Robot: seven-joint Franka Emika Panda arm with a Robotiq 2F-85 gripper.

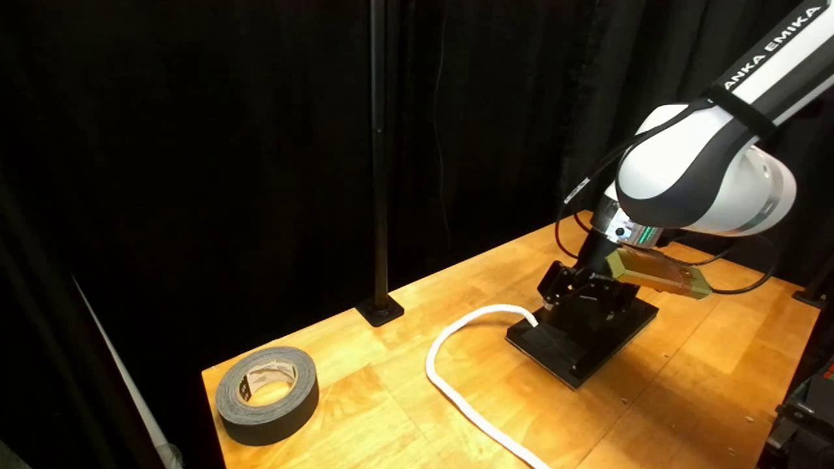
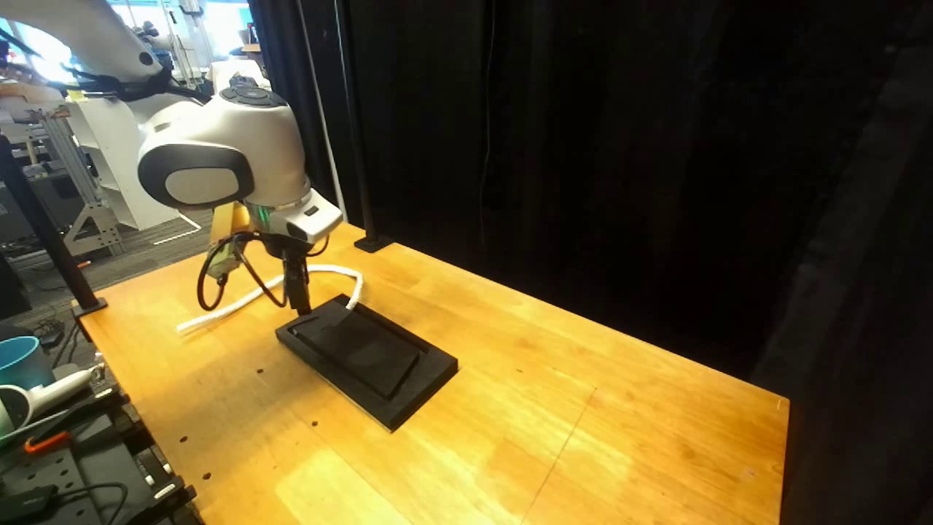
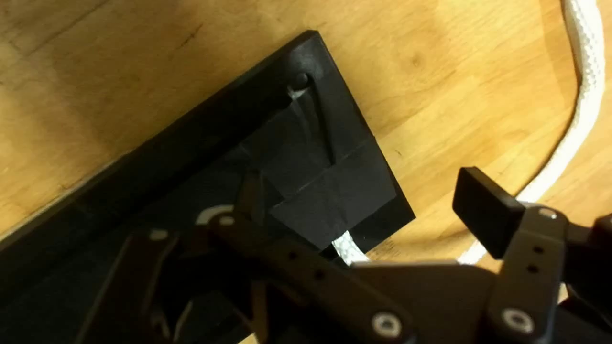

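A flat black board (image 1: pixel 578 371) with a raised rim lies on the wooden table. One end of a white rope (image 1: pixel 439 375) is at its corner, under black tape (image 3: pixel 335 198); a short piece of white shows below the tape in the wrist view. From there the rope curves out over the table. My gripper (image 1: pixel 580 305) is open, close above that end of the board, its fingers spread to either side of the taped rope. One finger (image 3: pixel 482 209) hangs off the board's edge beside the rope, the other over the board. Nothing is visibly held.
A roll of dark grey tape (image 1: pixel 270 402) sits at the table's far left corner in exterior view 1. A black post base (image 1: pixel 380 310) stands at the back edge, before black curtains. In exterior view 2 the right part of the table (image 2: pixel 612 429) is bare.
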